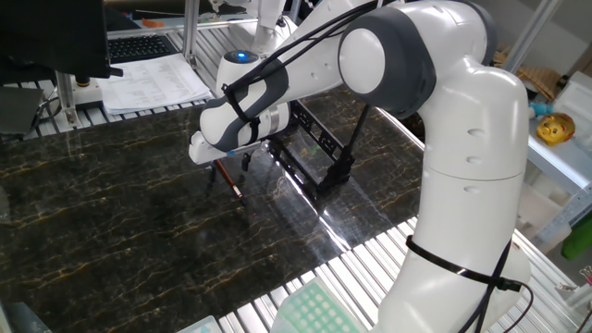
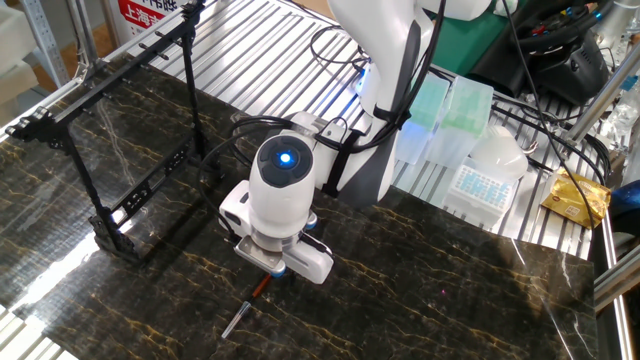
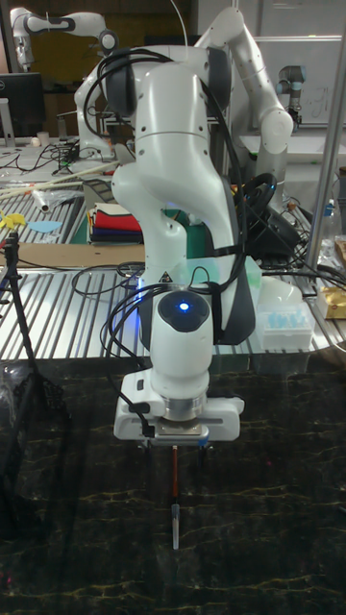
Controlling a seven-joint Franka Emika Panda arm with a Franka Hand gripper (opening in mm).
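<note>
A thin brown stick, like a pen or brush, with a clear tip [image 3: 176,528] appears to lie on the dark marbled table. Its far end is hidden under the hand in exterior view 3; in exterior view 2 the brown shaft [image 2: 262,287] comes out from below the hand. My gripper [image 3: 172,448] hangs low over that covered end, pointing down. Its fingers are open, with small dark fingertips [image 3: 202,446] apart on either side of the stick. One dark finger [image 1: 245,161] shows clear of the stick in exterior view 1.
A black frame [image 2: 160,190] stands on the table close beside the hand. Pale plastic boxes [image 2: 480,193] sit on the slatted metal edge near the arm's base. Papers [image 1: 153,85] lie at the far edge. Much of the table [image 1: 111,240] is bare.
</note>
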